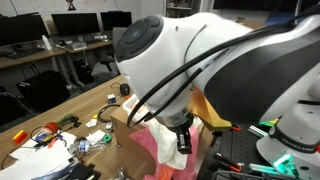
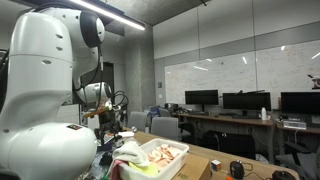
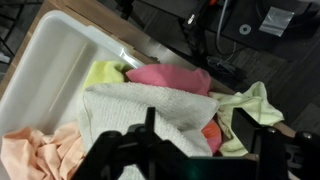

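In the wrist view my gripper is open, its two dark fingers well apart above the cloths. A white cloth [image 3: 125,100] spreads beneath the left finger, with a pink cloth [image 3: 170,78] beyond it and pale yellow cloth [image 3: 250,102] beneath the right finger. The white cloth [image 1: 168,145] drapes in front of the brown box in exterior view 1, a pink cloth [image 1: 146,142] beside it. A white tub [image 3: 62,48] runs along the left of the wrist view. Exterior view 2 shows it holding peach cloths [image 2: 166,155]. Contact between fingers and cloth is unclear.
Tools and cables [image 1: 88,142] clutter the table left of the box. A dark frame [image 3: 270,25] fills the top right of the wrist view. Monitors [image 2: 270,105] stand on a desk farther back.
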